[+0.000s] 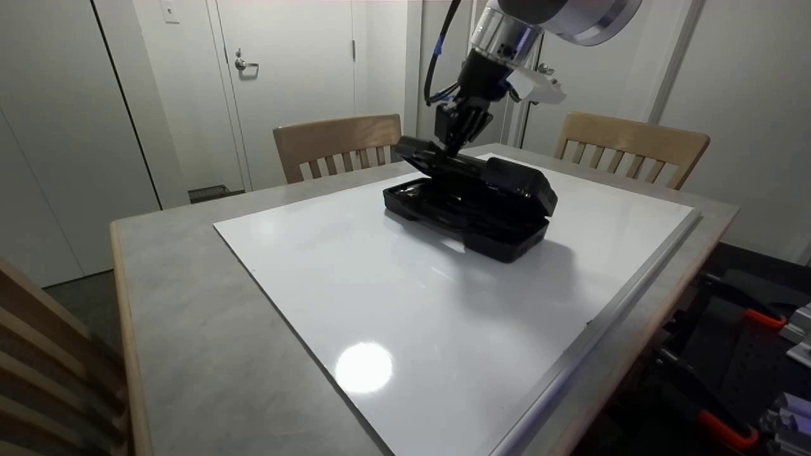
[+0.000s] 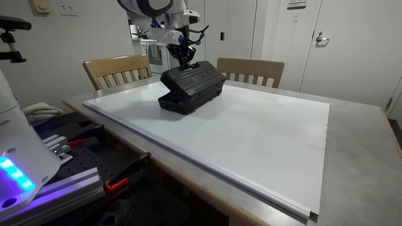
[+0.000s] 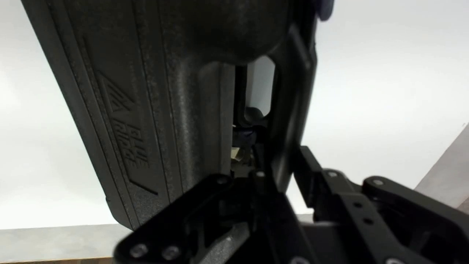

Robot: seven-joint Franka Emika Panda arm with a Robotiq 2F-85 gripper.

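Observation:
A black plastic case (image 2: 198, 81) stands part open on the white board, its lid tilted up above the base. Exterior view 1 looks into the gap between the lid (image 1: 524, 182) and the base (image 1: 505, 247); the interior is too dark to make out. My gripper is shut on the lid's handle (image 3: 295, 105), its fingers on either side of the bar. Raised lettering shows on the lid's outer face in the wrist view. In exterior view 2 the gripper (image 2: 187, 67) sits at the lid's raised upper edge, the fingertips partly hidden behind it.
The white board (image 1: 365, 289) is clear around the case, with a raised metal rail (image 2: 211, 167) along one edge. Wooden chairs (image 1: 338, 144) stand behind the table. Clamps with orange handles (image 2: 116, 185) lie beside the robot base.

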